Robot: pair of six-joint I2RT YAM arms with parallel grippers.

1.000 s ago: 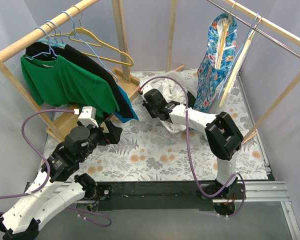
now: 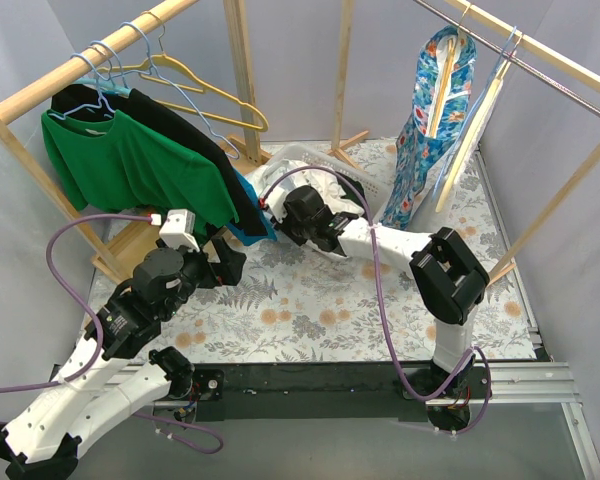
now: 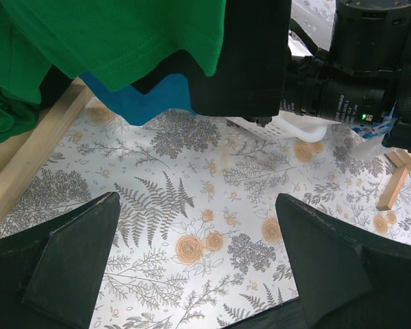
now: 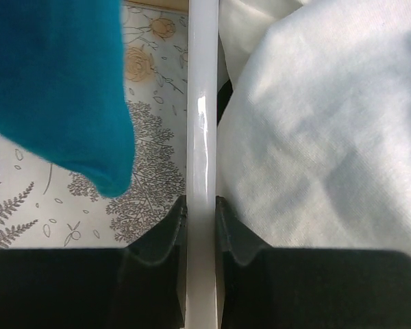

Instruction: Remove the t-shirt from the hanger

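A green t-shirt [image 2: 140, 165] hangs on a hanger on the left rail, beside black and blue shirts [image 3: 137, 99]. My left gripper is open below the hem of the hanging shirts, with nothing between its fingers. My right gripper is shut on the white plastic rim of the basket [image 4: 202, 96], with white cloth [image 4: 315, 137] to its right and blue fabric to its left.
Empty yellow and blue hangers [image 2: 230, 100] share the left rail. A patterned garment [image 2: 425, 130] and more hangers hang on the right rail. The patterned floor [image 2: 300, 320] in front is clear.
The right arm has moved left, toward the hanging shirts, and the white basket with its cloth has shifted left with it. The left arm is still.
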